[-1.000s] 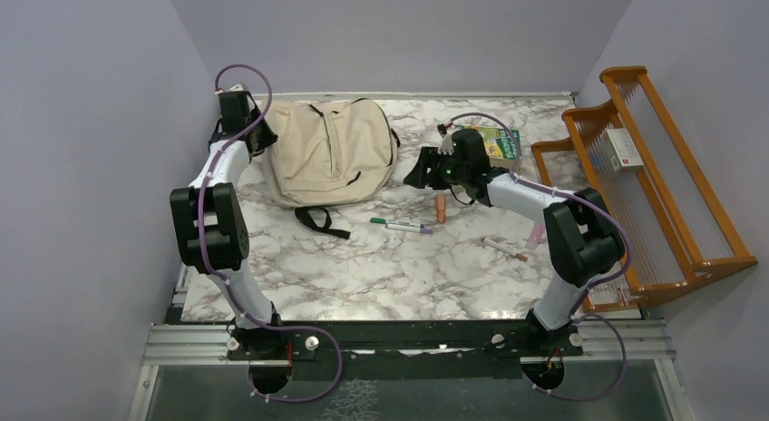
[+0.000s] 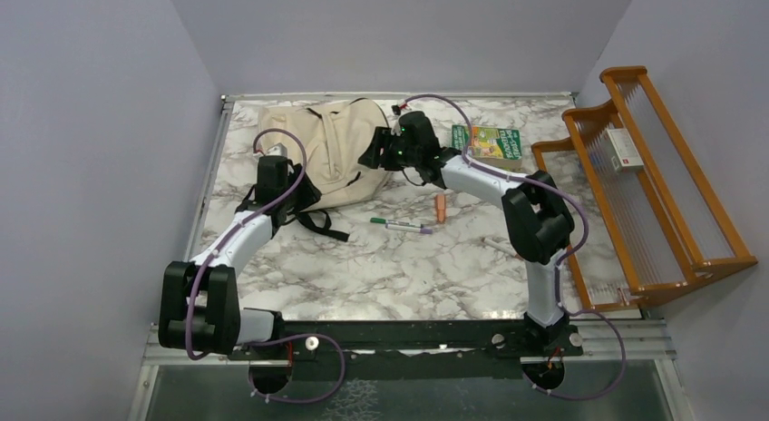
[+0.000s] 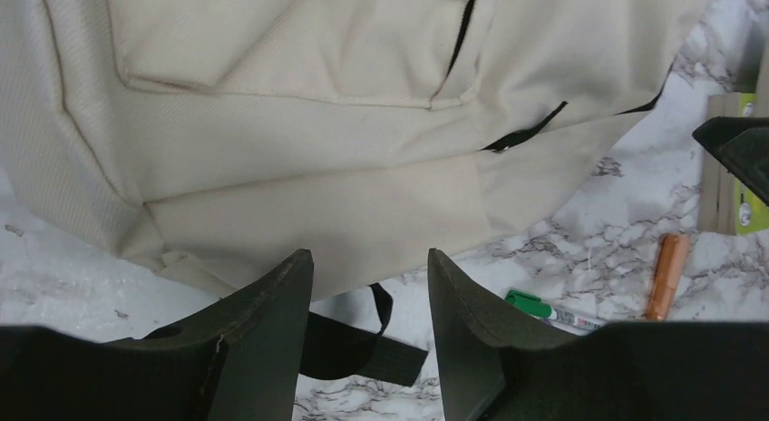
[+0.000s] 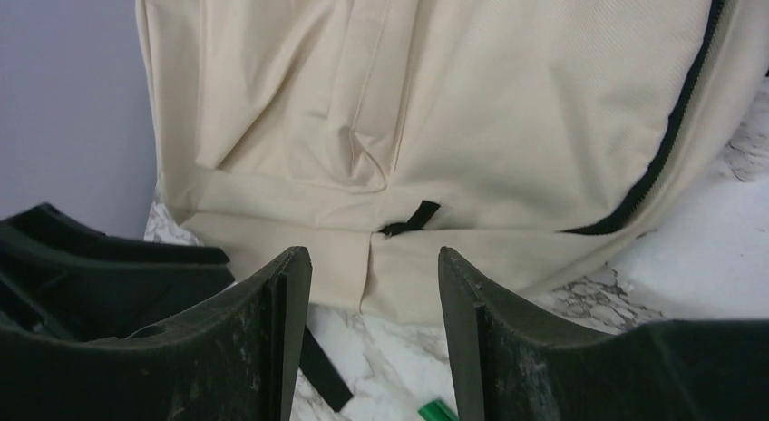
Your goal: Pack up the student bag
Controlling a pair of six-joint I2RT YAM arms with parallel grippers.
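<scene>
The cream bag (image 2: 349, 135) lies flat at the back left of the table, its black strap (image 2: 325, 228) trailing toward the front. Over the bag's left front part hovers my left gripper (image 2: 313, 201); in its wrist view the fingers (image 3: 272, 335) stand apart with nothing between them but the strap beyond. At the bag's right edge my right gripper (image 2: 370, 158) is open and empty above the cloth. In the right wrist view a zipper pull (image 4: 413, 219) shows on the bag front. Green and purple markers (image 2: 408, 228) and an orange-brown stick (image 2: 441, 208) lie on the marble.
Books (image 2: 494, 146) lie at the back right, partly behind my right arm. A white marker (image 2: 501, 247) rests near that arm's elbow. On the right stands a wooden rack (image 2: 635, 203) holding a white box (image 2: 624, 151). The front middle of the table is clear.
My left gripper has swung from the bag's far left edge rightward and forward over its front. My right gripper has moved left to the bag's right edge. The bag looks about the same.
</scene>
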